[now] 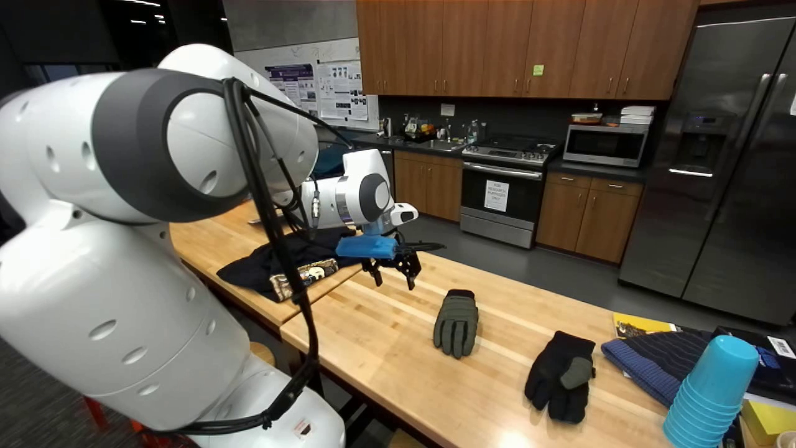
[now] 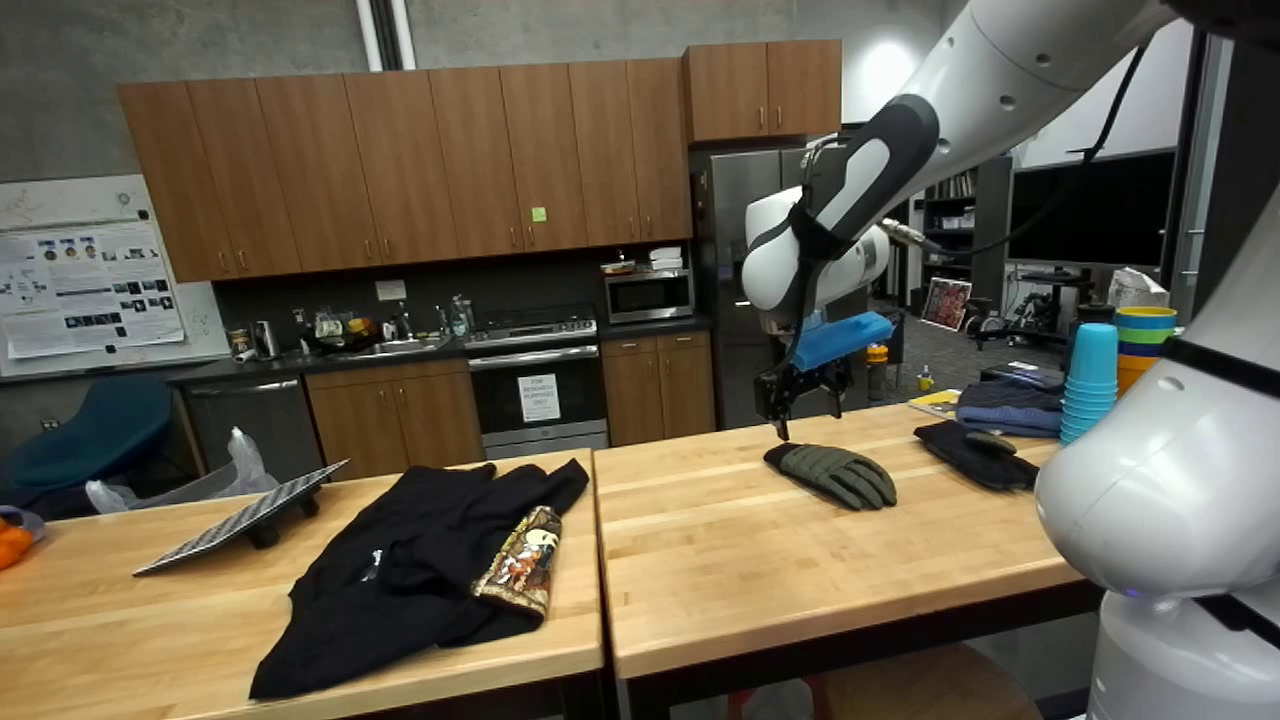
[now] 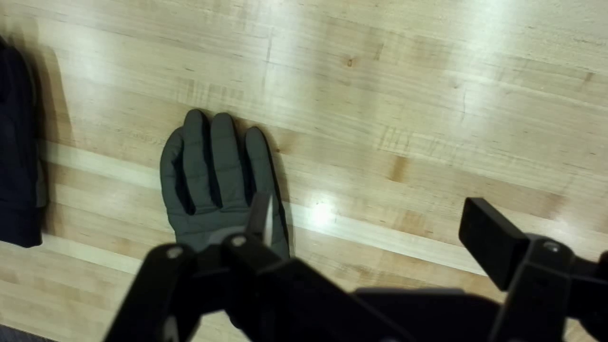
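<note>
My gripper (image 1: 393,284) hangs open above the wooden table, its two fingers wide apart with only bare wood below the gap. A grey-green glove (image 3: 199,188) lies flat on the table; in the wrist view one dark finger (image 3: 259,219) overlaps its lower part, hiding the cuff. From the second exterior view, this glove (image 2: 834,473) lies just below and to the right of the gripper (image 2: 810,426). A black glove with a grey patch (image 1: 561,377) rests farther right, well apart from the gripper. Only its edge shows at the left of the wrist view.
Stacked blue cups (image 1: 712,392) and a folded striped knit item (image 1: 660,358) occupy the table's right end. A black garment (image 2: 438,570) is spread on the adjoining table, left of the seam. Around the grey-green glove the wood is clear.
</note>
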